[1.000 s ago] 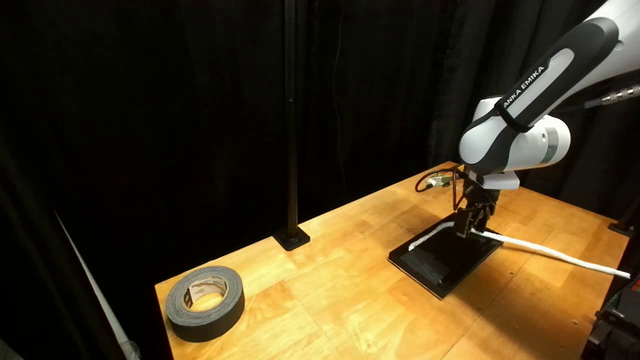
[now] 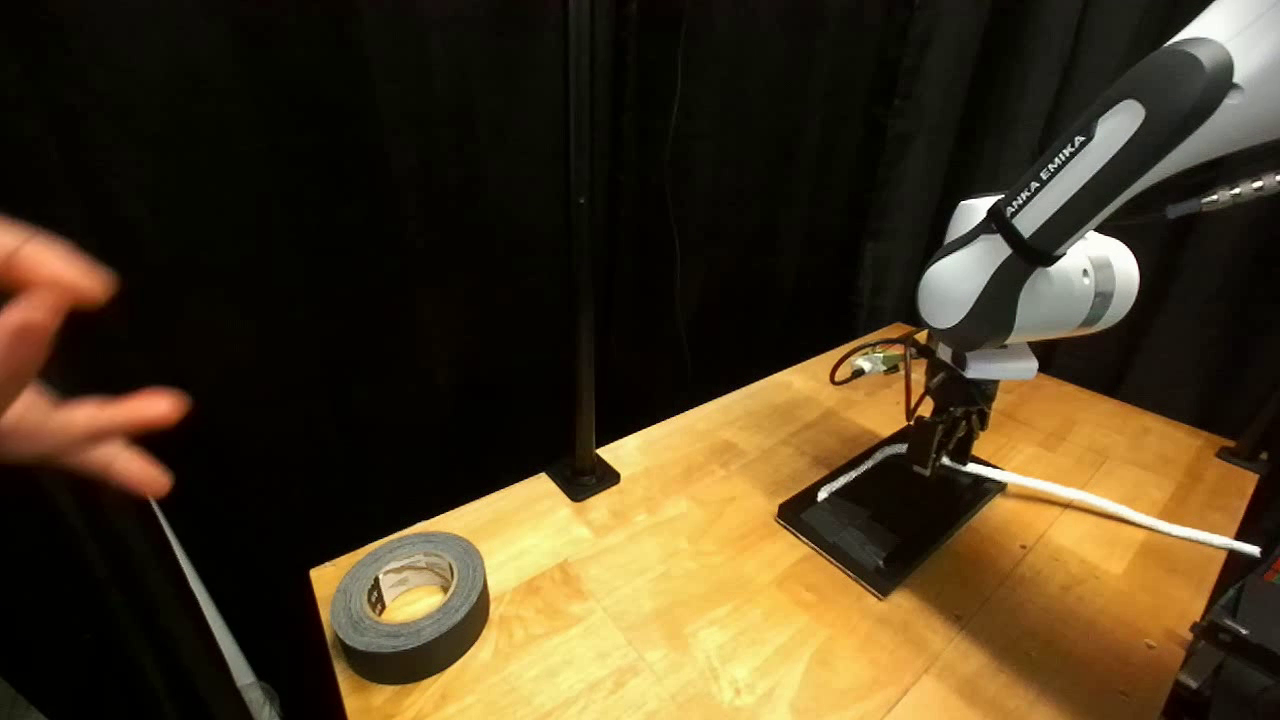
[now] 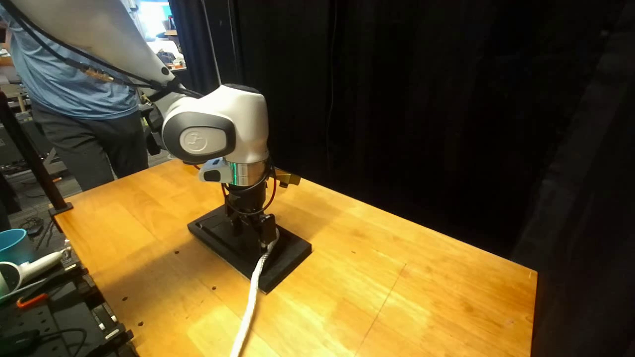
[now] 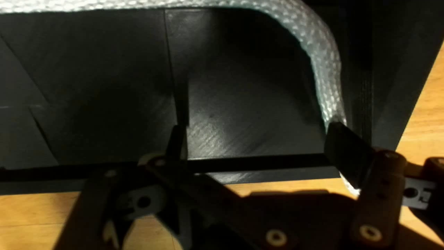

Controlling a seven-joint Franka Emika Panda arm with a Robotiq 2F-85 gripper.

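Note:
A white braided rope (image 2: 1116, 509) lies bent over a flat black board (image 2: 882, 564) on the wooden table, one end running off past the board's edge. Low over the board stands my gripper (image 2: 936, 462), pointing down. In the wrist view its fingers are wide apart, so the gripper is open. The right finger (image 4: 347, 152) overlaps the rope (image 4: 329, 79) and hides part of it; whether they touch I cannot tell. Between the fingers only bare board (image 4: 249, 129) shows. From the other side, the rope (image 3: 253, 297) trails from beneath the gripper (image 3: 266, 235) toward the camera.
A roll of grey tape (image 2: 414, 648) sits at the table's near left corner. A black post (image 2: 584, 360) rises at the back edge. A blurred hand (image 2: 84, 420) is at the far left, off the table. The table's middle (image 2: 672, 564) is clear.
A person's hand has come into view at the left. The arm, rope, board and tape look the same as before.

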